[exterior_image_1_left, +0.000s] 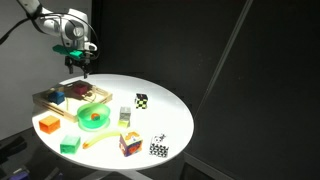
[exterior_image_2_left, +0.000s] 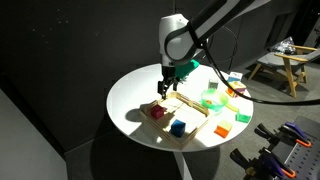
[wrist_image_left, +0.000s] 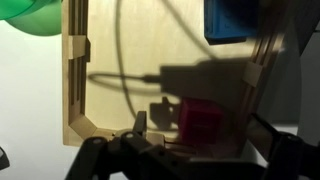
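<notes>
A shallow wooden tray (wrist_image_left: 75, 75) holds a red block (wrist_image_left: 200, 122) and a blue block (wrist_image_left: 231, 18). My gripper stands open over the tray, its fingers to either side of the red block in the wrist view and nothing held between them. Exterior view 2 shows the gripper (exterior_image_2_left: 170, 84) hanging clear above the tray, with the red block (exterior_image_2_left: 158, 112) below it and the blue block (exterior_image_2_left: 178, 128) nearer the tray's front corner. The gripper's shadow falls across the tray floor.
A green bowl (exterior_image_1_left: 93, 118) with a small orange item inside sits beside the tray. Around it lie an orange block (exterior_image_1_left: 49, 125), a green block (exterior_image_1_left: 70, 144), a yellow curved item (exterior_image_1_left: 101, 141) and several patterned cubes. The white table's (exterior_image_1_left: 175, 115) far side is clear.
</notes>
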